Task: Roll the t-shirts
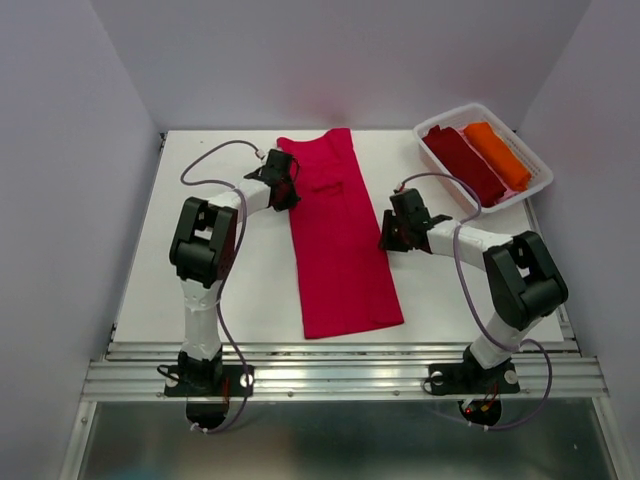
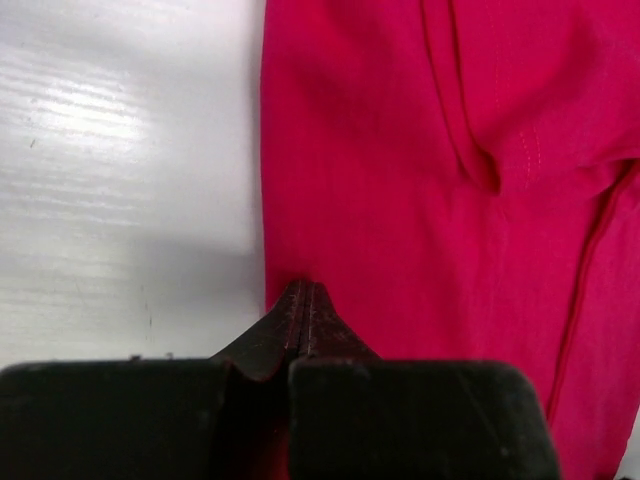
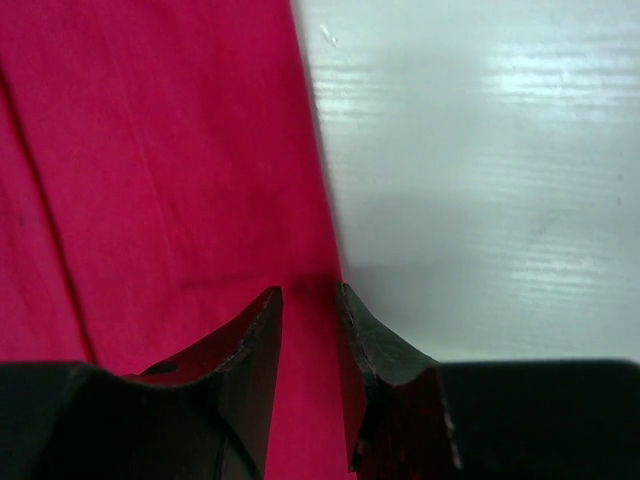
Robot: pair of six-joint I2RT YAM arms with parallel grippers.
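Note:
A red t-shirt [image 1: 340, 260], folded into a long strip, lies lengthwise down the middle of the table, with a loose fold [image 2: 550, 90] near its far end. My left gripper is at the strip's left edge with its fingertips together over the cloth; no cloth shows pinched between them. At the right edge, lower down the strip, my right gripper stands open. One of its fingers is over the cloth and the other is right by the edge, whose border runs between them.
A white basket [image 1: 446, 172] at the back right holds a dark red roll [image 1: 465, 165] and an orange roll [image 1: 497, 155]. Bare white table [image 1: 220, 300] lies on both sides of the strip.

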